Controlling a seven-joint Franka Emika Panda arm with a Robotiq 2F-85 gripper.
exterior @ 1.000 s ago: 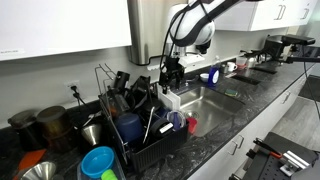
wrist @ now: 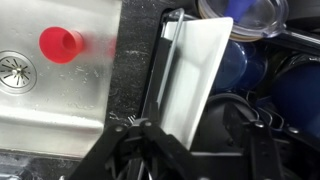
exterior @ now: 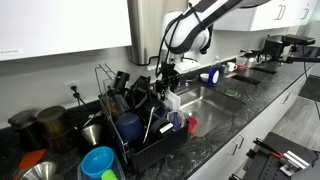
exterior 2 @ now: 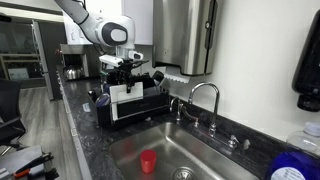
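Note:
A white board-like item (wrist: 195, 80) stands on edge at the sink-side end of the black dish rack (exterior 2: 148, 108). My gripper is over it, its dark fingers (wrist: 252, 142) apart with the board running down between them. Whether either finger touches the board cannot be told. The same white board (exterior 2: 127, 106) shows below the gripper (exterior 2: 118, 80) in the second exterior view. In the first exterior view, part of the board (exterior: 172, 101) appears under the gripper (exterior: 163, 86).
A red cup (wrist: 61, 44) lies in the sink (wrist: 70, 105) beside the rack. Dark pots, mugs and a glass jar (wrist: 252, 14) crowd the rack next to the board. The faucet (exterior 2: 207, 92) rises behind the sink. A blue bowl (exterior: 98, 160) sits at the near left.
The arm has shifted only slightly around the rack. The white board stays upright at the rack's end, and the other dishes have not visibly moved.

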